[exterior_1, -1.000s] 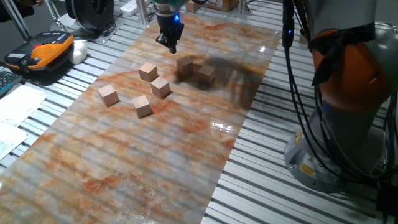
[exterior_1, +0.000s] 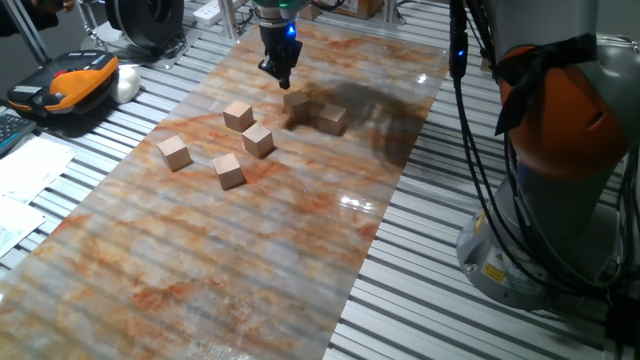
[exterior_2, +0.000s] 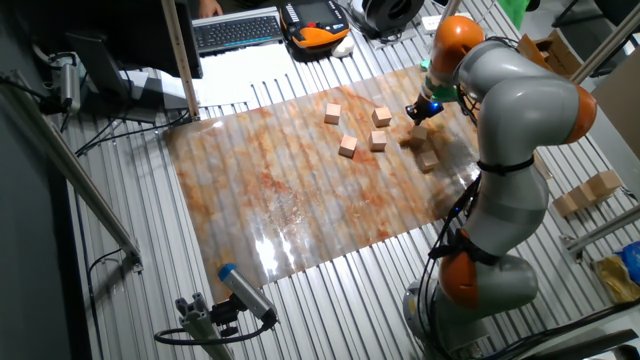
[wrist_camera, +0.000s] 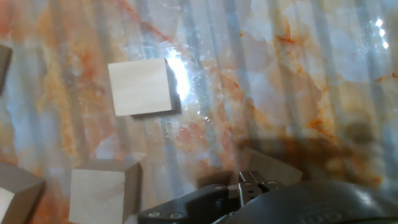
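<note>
Several plain wooden cubes lie apart on the marbled sheet (exterior_1: 190, 260). In exterior view 1, one cube (exterior_1: 296, 105) and another cube (exterior_1: 332, 119) sit nearest the arm's shadow; a third cube (exterior_1: 238, 116) is farther left. My gripper (exterior_1: 285, 84) hangs above the sheet, just behind and left of the shadowed pair, pointing down. Its fingertips meet in the wrist view, with nothing visible between them, so the gripper is shut. Partly hidden behind it there is a shaded cube (wrist_camera: 277, 167); a pale cube (wrist_camera: 142, 87) lies clear, up and to the left.
An orange-and-black device (exterior_1: 70, 85) and a white rounded object (exterior_1: 126, 84) stand off the sheet's left side. More wooden blocks (exterior_2: 590, 192) lie beyond the sheet, behind the arm. The sheet's near half is bare in exterior view 1.
My gripper has shifted slightly to the right and a little lower in exterior view 1. Its shadow has moved around the two nearby cubes. The cubes stay where they were.
</note>
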